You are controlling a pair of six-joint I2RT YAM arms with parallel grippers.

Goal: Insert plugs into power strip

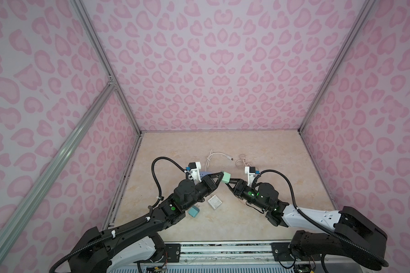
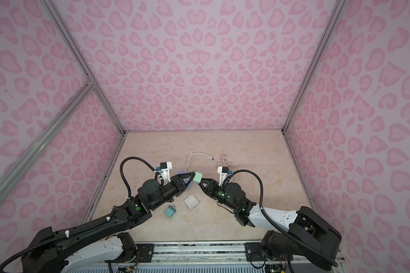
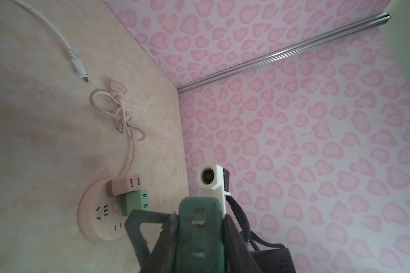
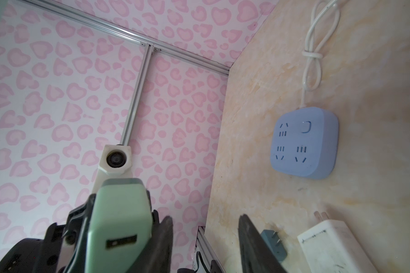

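Observation:
A green plug (image 1: 226, 178) is raised at the centre between both grippers. My left gripper has it between its fingers. My right gripper is open just beside it, nothing between its fingertips. Below, a blue square power strip (image 4: 296, 136) has empty sockets in the right wrist view. A pink round strip (image 3: 93, 213) holds a pink plug (image 3: 127, 184) and another green plug (image 3: 135, 202). A white plug (image 4: 332, 245) and a teal plug (image 4: 274, 243) lie on the table.
White cable (image 3: 50, 25) and a knotted pink cord (image 3: 123, 113) lie toward the back. The table (image 1: 159, 150) has free room at the back and sides, within patterned walls.

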